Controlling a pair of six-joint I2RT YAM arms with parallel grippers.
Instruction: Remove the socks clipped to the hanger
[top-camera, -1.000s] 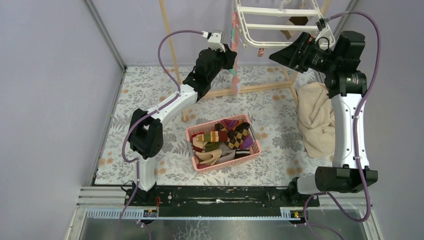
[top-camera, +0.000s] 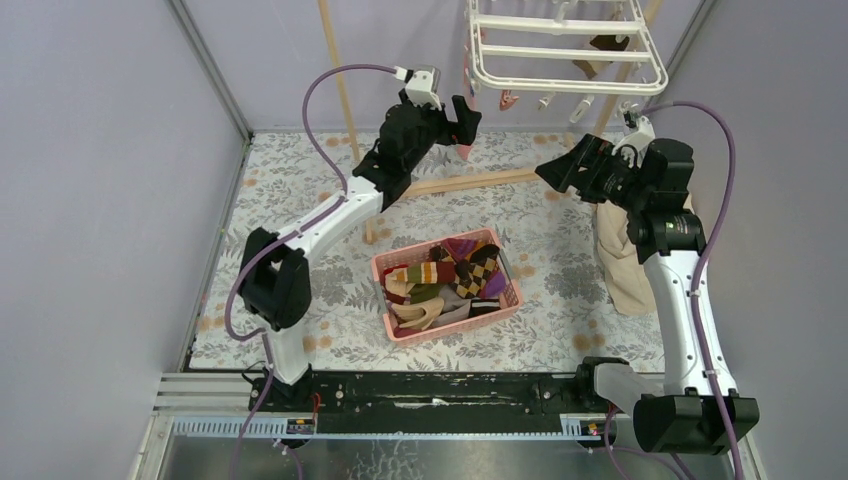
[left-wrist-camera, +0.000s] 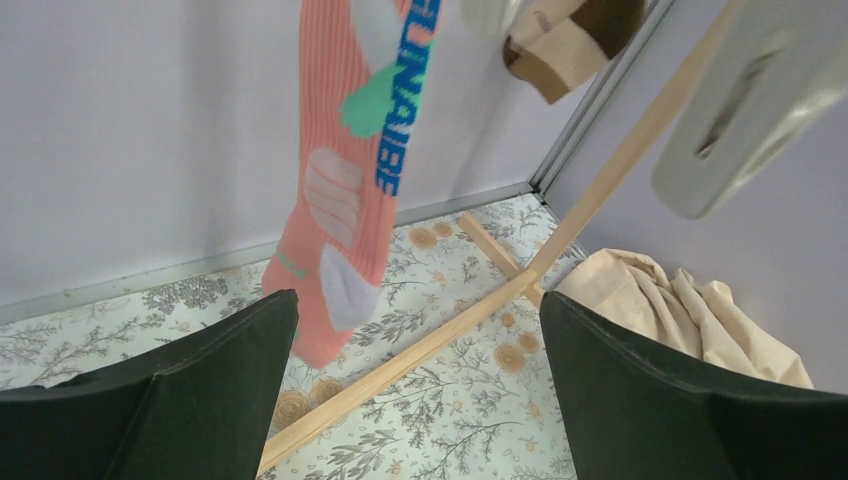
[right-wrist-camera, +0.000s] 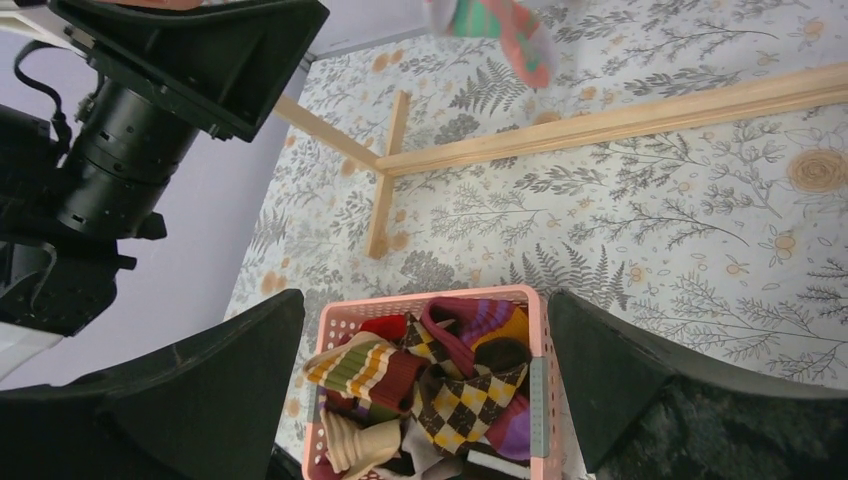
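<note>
The white hanger (top-camera: 560, 53) hangs at the top right of the top view. A long pink sock (left-wrist-camera: 335, 190) with green, white and blue patches hangs down ahead of my left gripper. That gripper's fingers are wide apart; the sock shows beyond the gap, with nothing gripped. A brown and tan sock (top-camera: 602, 48) hangs farther back on the hanger. Below the hanger's right side, my right gripper stands open and empty, facing toward the left arm. The pink sock's clip is out of the left wrist view.
A pink basket (top-camera: 385, 262) full of socks stands on the floral surface below both grippers. Wooden bars (top-camera: 480, 181) lie behind it, and a beige cloth (top-camera: 622, 260) is at the right. Around the basket the surface is clear.
The hanger has swung and the pink sock has shifted with it. My left gripper's fingers have spread apart beside the sock. My right gripper has come lower and slightly left.
</note>
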